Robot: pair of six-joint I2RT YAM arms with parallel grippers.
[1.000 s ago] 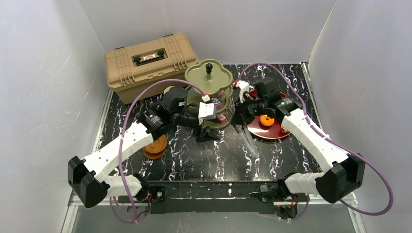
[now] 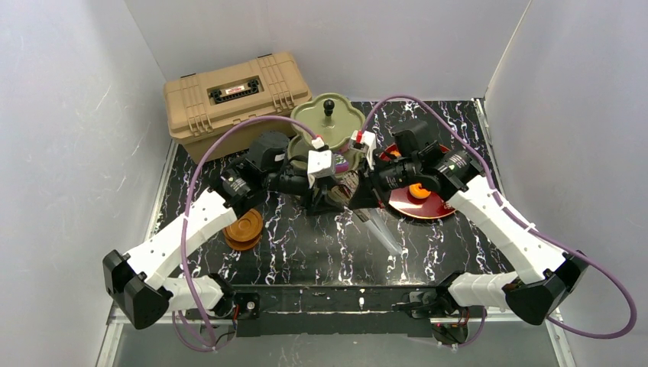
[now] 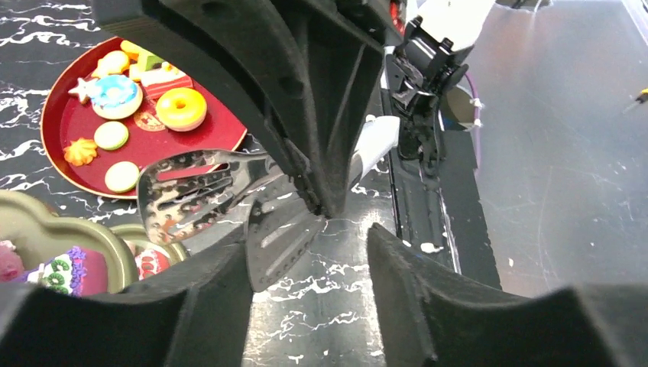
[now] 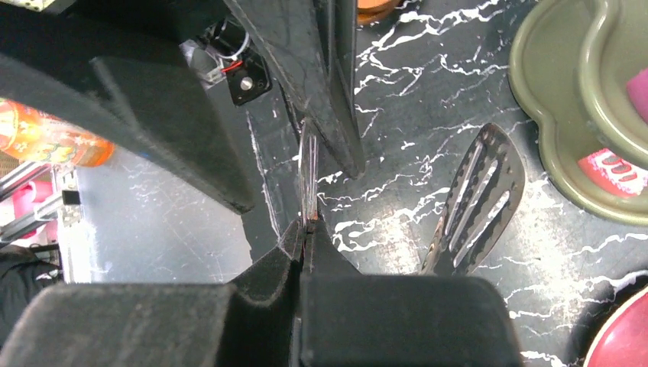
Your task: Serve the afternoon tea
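Both grippers meet over the middle of the table, beside the green tiered stand (image 2: 328,115). My right gripper (image 2: 359,197) is shut on metal serving tongs (image 3: 177,200), whose slotted heads show in both wrist views and whose pale handle points toward the table's front. My left gripper is part open, its fingers low in its own view, close to the tongs; one slotted head sits between them. The red plate (image 3: 65,160) holds toy doughnuts, macarons and other sweets. Toy cakes (image 3: 85,271) sit on the stand.
A tan toolbox (image 2: 191,115) fills the back left. Stacked wooden coasters (image 2: 243,229) lie at the left. Walls enclose the table on the back and sides; bare marble shows at the front middle.
Over the last second my right gripper has moved left and toward the front with the tongs, close against my left gripper, which has shifted slightly back and left.
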